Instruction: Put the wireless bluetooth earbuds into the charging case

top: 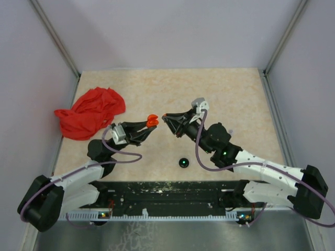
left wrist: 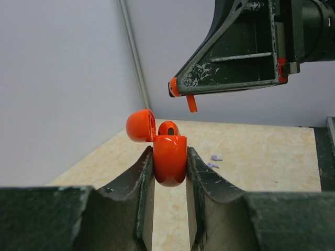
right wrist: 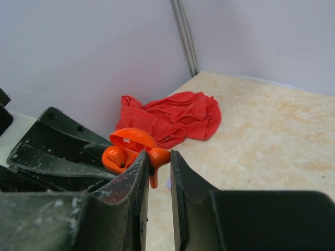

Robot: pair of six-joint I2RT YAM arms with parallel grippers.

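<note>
In the left wrist view, my left gripper is shut on the orange-red charging case (left wrist: 170, 162), its lid tilted open. One rounded orange piece stands up inside the case in the right wrist view; it looks like an earbud, but I cannot tell for sure. My right gripper is shut on an orange earbud (right wrist: 159, 156), stem pointing down. From above, the right gripper and earbud hang just right of the case (top: 152, 121), with a small gap. In the left wrist view, the earbud's stem (left wrist: 192, 104) is above and right of the case.
A crumpled red cloth (top: 92, 113) lies at the left of the table. In front, a black round object (top: 183, 162) with a green light sits between the arms. Small purple pieces (left wrist: 216, 158) lie on the table. The back middle is clear.
</note>
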